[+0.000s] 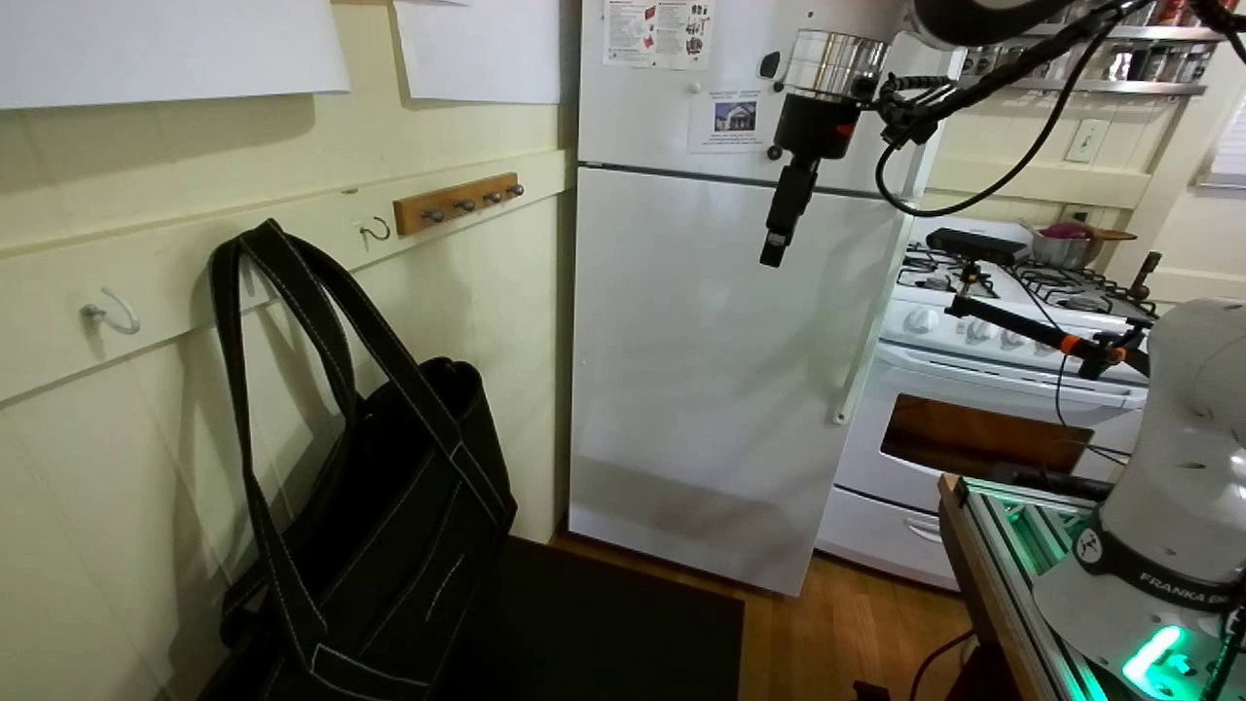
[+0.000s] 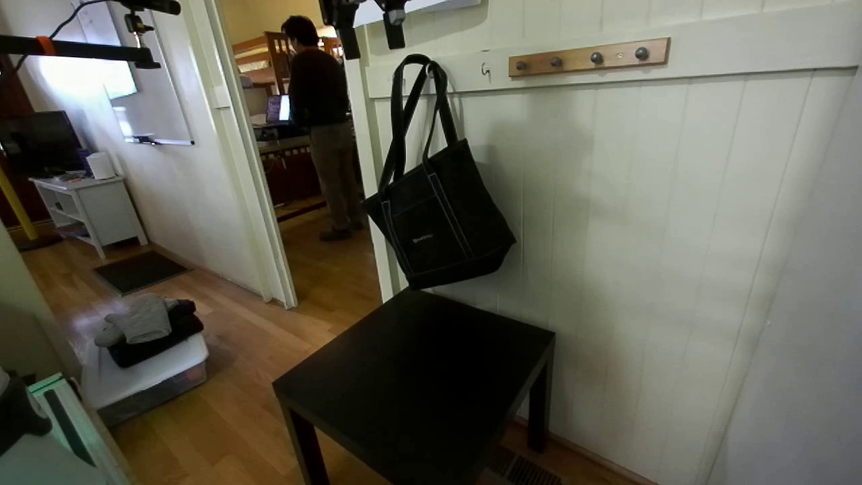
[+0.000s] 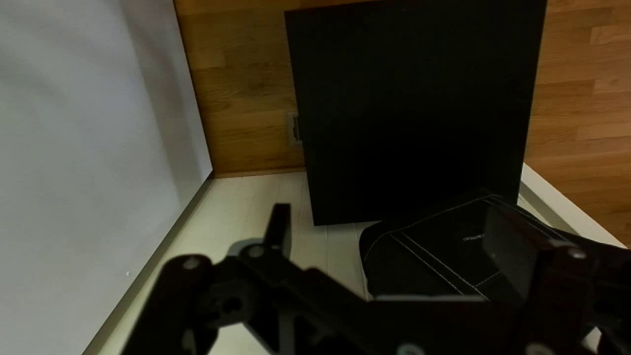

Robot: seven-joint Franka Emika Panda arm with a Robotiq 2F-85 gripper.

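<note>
A black tote bag (image 1: 385,514) hangs by its handles from the white wall rail; in exterior view 2 the same bag (image 2: 442,218) tilts, its bottom close above the black table. My gripper (image 1: 773,251) points down in front of the fridge, well apart from the bag. In the wrist view the gripper stands open, with its two fingers wide apart and nothing held. Beyond the right finger, the lower bag body (image 3: 438,254) shows, partly covered by that finger.
The black table (image 2: 412,364) stands beneath the bag. Along the rail are a bare metal hook (image 1: 376,230), a white hook (image 1: 117,313) and a wooden peg board (image 1: 458,203). The fridge (image 1: 701,386) closes off one side. A person (image 2: 316,121) stands in the far room.
</note>
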